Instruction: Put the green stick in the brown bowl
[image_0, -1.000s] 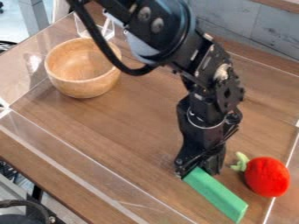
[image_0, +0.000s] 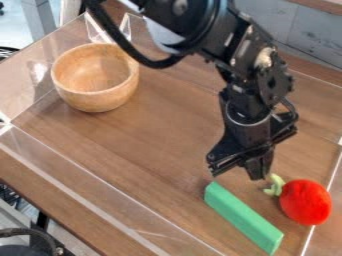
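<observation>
The green stick (image_0: 243, 217) is a flat bar lying on the wooden table near the front right, slanting down to the right. Toward the back left stands the brown bowl (image_0: 95, 78), upright, its inside looking empty from here. My black gripper (image_0: 239, 170) points downward just behind the stick's upper-left end, apart from it. The stick is clear of the fingers, and I see nothing held. Dark parts overlap at the tips, so how far apart the fingers stand is unclear.
A red round toy (image_0: 306, 202) with a pale green stem lies close to the right of the stick. Bare table (image_0: 127, 150) stretches between bowl and stick. A dark cable (image_0: 123, 42) loops from the arm near the bowl.
The gripper has lifted from the stick's upper-left end and shifted to the right, toward the back. The stick, bowl and red toy look unmoved.
</observation>
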